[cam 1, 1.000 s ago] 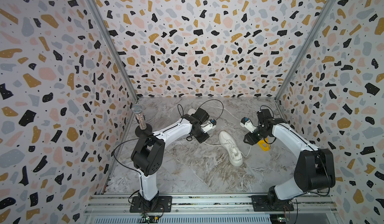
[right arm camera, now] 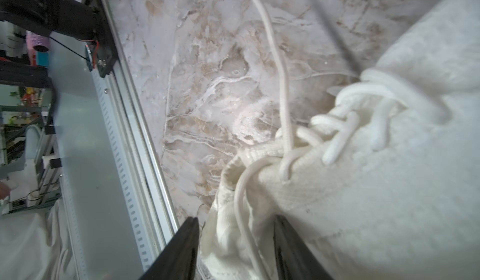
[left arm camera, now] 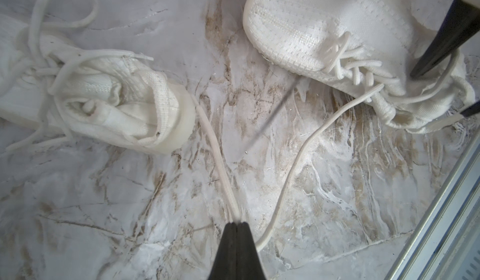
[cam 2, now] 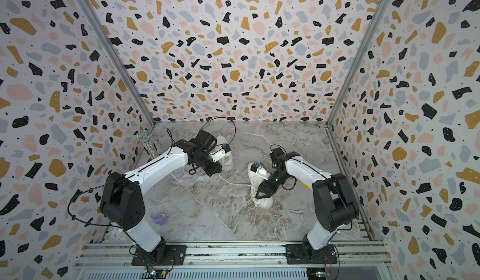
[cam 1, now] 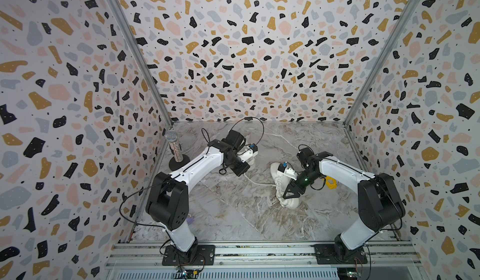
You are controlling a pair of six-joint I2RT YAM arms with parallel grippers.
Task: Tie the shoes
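A white shoe (left arm camera: 330,25) lies on the marble table, its laces crossed loosely over the top. From it a white lace (left arm camera: 300,155) runs to my left gripper, shut on that lace; a further stretch leads from the fingertips toward the second white shoe's heel. This second shoe (left arm camera: 125,100) carries looped laces and is partly covered by the left arm in the top left view. Over the first shoe's opening is my right gripper, its fingers apart. Another lace (right arm camera: 247,230) passes in the gap between them; contact is unclear.
The table's metal front rail (right arm camera: 145,180) runs close to the first shoe's heel. A yellow object (cam 1: 331,182) is beside the right arm, a purple one (cam 2: 159,219) at front left. A speckled microphone-like object (cam 1: 175,147) stands at far left. The middle front is clear.
My left gripper has moved left, and the first shoe has shifted slightly left. My right gripper has come left and forward from beside that shoe to over it.
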